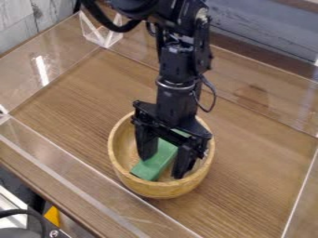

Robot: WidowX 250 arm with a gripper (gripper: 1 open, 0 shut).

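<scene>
A round tan wooden bowl (162, 186) sits on the wooden tabletop near the middle of the camera view. A green object (154, 164) lies inside it. The black arm reaches down from the top, and its gripper (165, 152) is in the bowl, its fingers on either side of part of the green object. Whether they touch it is hard to tell.
The wooden table (248, 191) is bare around the bowl on the left, right and back. A yellow item (51, 213) and a dark cable are at the lower left, beyond the table's edge.
</scene>
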